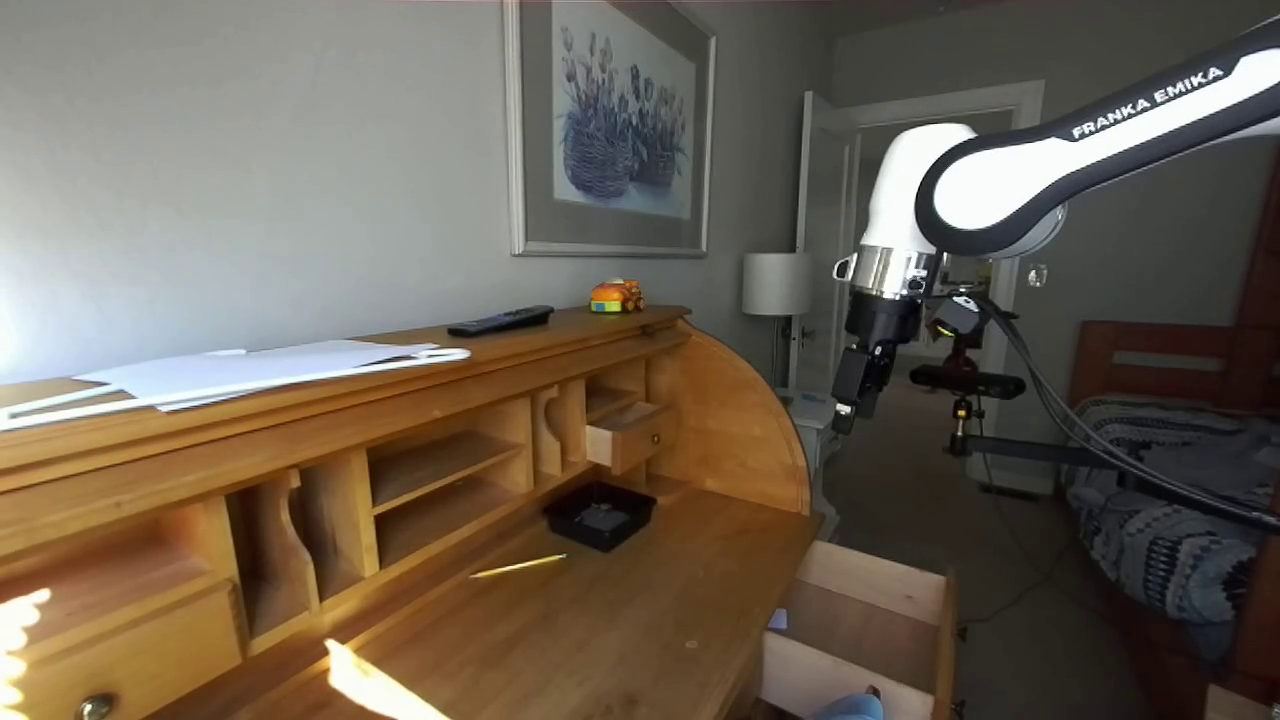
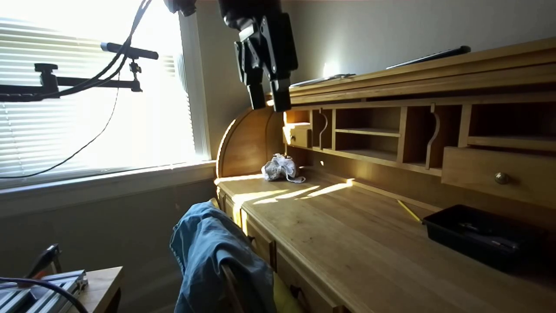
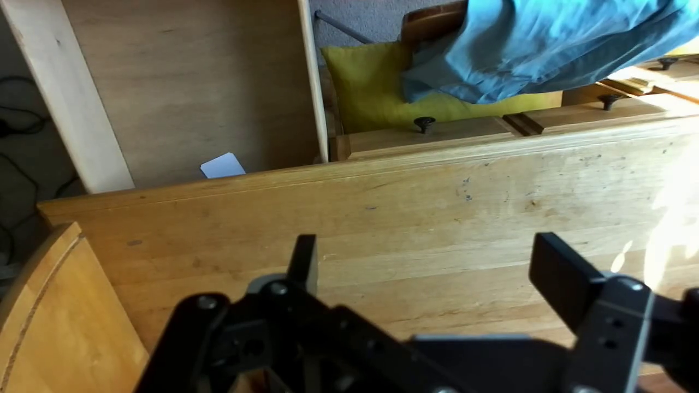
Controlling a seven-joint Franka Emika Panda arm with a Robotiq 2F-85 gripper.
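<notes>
My gripper is open, its black fingers wide apart with only bare desktop showing below them in the wrist view. In exterior view 2 the gripper (image 2: 269, 103) hangs in the air above the desk (image 2: 333, 234), touching nothing. On the desktop lie a yellow pencil (image 1: 518, 566) and a black tray (image 1: 572, 528) with small dark items in it. A grey-white drawstring bag (image 2: 279, 168) rests at the desk's far end in exterior view 2. The large lower drawer (image 1: 858, 600) stands pulled out, with a small white card (image 3: 223, 166) inside.
A small upper drawer (image 1: 624, 439) is partly out. The desk's top shelf carries papers (image 1: 258, 372), a remote (image 1: 500, 320) and an orange toy truck (image 1: 617, 296). A chair draped with blue cloth (image 2: 219, 261) stands against the front. Mid-desktop is clear.
</notes>
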